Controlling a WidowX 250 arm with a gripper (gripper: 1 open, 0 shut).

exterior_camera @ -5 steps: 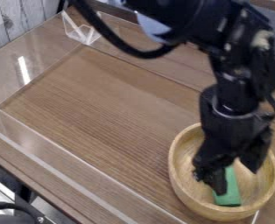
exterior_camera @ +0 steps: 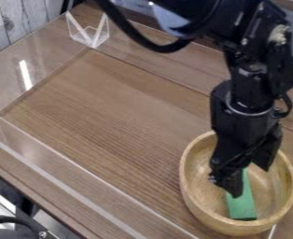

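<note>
A wooden bowl (exterior_camera: 202,196) sits at the lower right of the table in the camera view. A green block (exterior_camera: 240,205) lies inside it, its upper part partly hidden by the black gripper (exterior_camera: 240,168). The gripper hangs down from the top over the bowl, open, with its tips at the bowl's upper middle, around the top end of the green block. Whether the tips touch the block is unclear.
The wooden table (exterior_camera: 99,121) is clear to the left and middle. A white wire-like object (exterior_camera: 90,30) stands at the back left. A dark arm or cable shows at the lower left corner.
The gripper has shifted slightly, uncovering a little more of the green block. The green block still lies in the bowl.
</note>
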